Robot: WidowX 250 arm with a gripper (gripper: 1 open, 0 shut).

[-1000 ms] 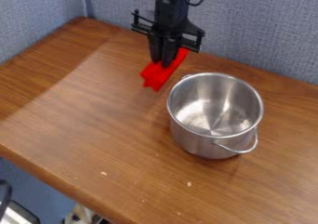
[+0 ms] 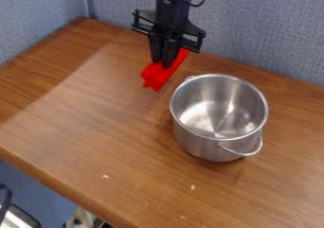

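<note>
My black gripper [image 2: 166, 56] hangs at the top centre, over a red block [image 2: 159, 75] near the back of the wooden table. Its fingertips are down at the block's upper part; whether they are closed on it is hard to tell. A steel pot [image 2: 219, 113] with handles stands just to the right and in front of the block, apart from the gripper.
The left and front of the wooden table [image 2: 89, 118] are clear. Padded blue-grey walls [image 2: 266, 28] border the back and left. A dark object lies off the table's front-left edge.
The gripper and red block have shifted very slightly over the last second; the pot has stayed where it was.
</note>
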